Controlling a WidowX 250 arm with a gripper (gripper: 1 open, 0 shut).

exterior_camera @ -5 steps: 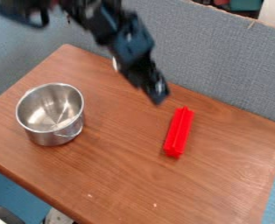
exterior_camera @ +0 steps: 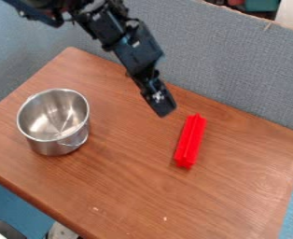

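A dark robot arm reaches in from the top left, and its gripper (exterior_camera: 160, 99) hangs over the back of the wooden table, up and to the left of a red elongated object (exterior_camera: 190, 141). The fingertips are small and dark, with no object visible between them. A steel pot (exterior_camera: 53, 121) stands on the left part of the table.
The wooden table (exterior_camera: 136, 196) is clear at the front and centre. A light blue strip (exterior_camera: 292, 210) lies at the right edge. A grey padded wall (exterior_camera: 236, 70) runs along the back.
Over the last second the arm moved slightly down and to the left. The pot and red object have stayed put.
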